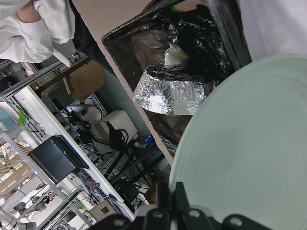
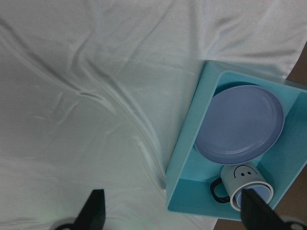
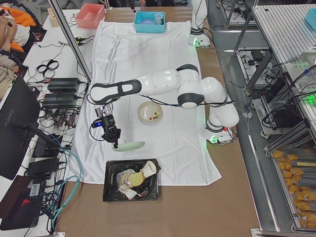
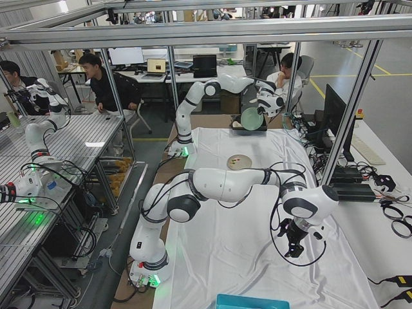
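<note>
A pale green plate (image 1: 247, 139) is pinched at its edge by my left gripper (image 3: 114, 140), held just above a black bag-lined bin (image 3: 109, 187) that holds a white cup (image 3: 149, 169), yellow food and crumpled wrappers. Behind it on the white cloth (image 3: 168, 153) lies a beige plate (image 3: 149, 111) with small coloured pieces. My right gripper (image 4: 294, 248) stands open over the cloth, empty, near a teal box (image 2: 187, 191) holding a blue plate (image 2: 238, 123) and a smiley mug (image 2: 247, 182).
A pink box (image 3: 90, 16) sits at the back left on the side table (image 3: 59, 29), beside monitors, cables and scissors. A metal frame runs around the work surface. The cloth between the plates and the boxes is mostly clear.
</note>
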